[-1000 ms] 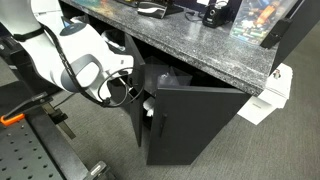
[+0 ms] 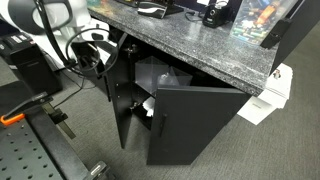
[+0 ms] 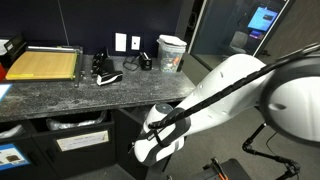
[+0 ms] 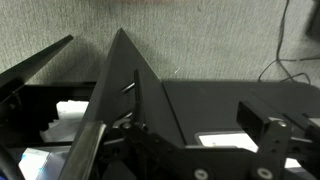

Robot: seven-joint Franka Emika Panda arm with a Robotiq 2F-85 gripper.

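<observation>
Below the counter is a dark cabinet with two doors standing open. The right door sticks out toward the floor, and the left door is swung out on the other side. Between them the dark interior holds clear and white items. My gripper is open beside the left door's panel and its handle in the wrist view. Nothing shows held between its fingers; whether one touches the door, I cannot tell. In exterior view 1 the white arm is at the upper left, left of this door.
A granite counter runs above the cabinet, carrying a yellow board and a clear tub. A dark bench with an orange handle stands at the lower left. Carpet is free at the right.
The arm has drawn back up and left from in front of the left door. That door's free edge has moved left, widening the gap between the doors. The right door looks unmoved.
</observation>
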